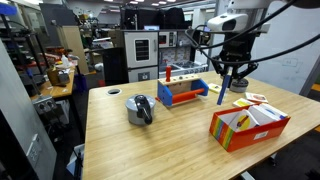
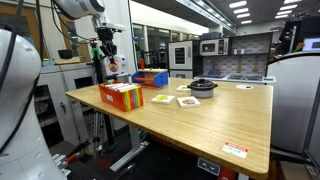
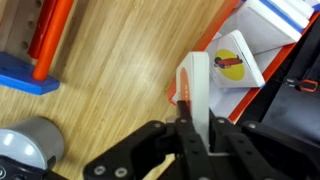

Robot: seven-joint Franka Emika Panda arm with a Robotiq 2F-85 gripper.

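Note:
My gripper (image 1: 227, 72) is shut on a thin, upright blue-sided packet (image 1: 223, 91), above the left end of an open red box (image 1: 240, 138). In the wrist view the packet's pale narrow edge (image 3: 197, 85) points up between the fingers. Seen from the other side, the gripper (image 2: 110, 53) is high over the box (image 2: 122, 97), and the packet (image 2: 113, 68) shows a whitish face. Inside the box are white packets, one with a red and yellow picture (image 3: 232, 64).
A grey pot (image 1: 139, 110) with a black handle stands on the left of the wooden table (image 1: 110, 150). A blue and red rack (image 1: 182, 90) is behind, with flat yellow and white items (image 2: 188, 102) nearby. The front middle is bare.

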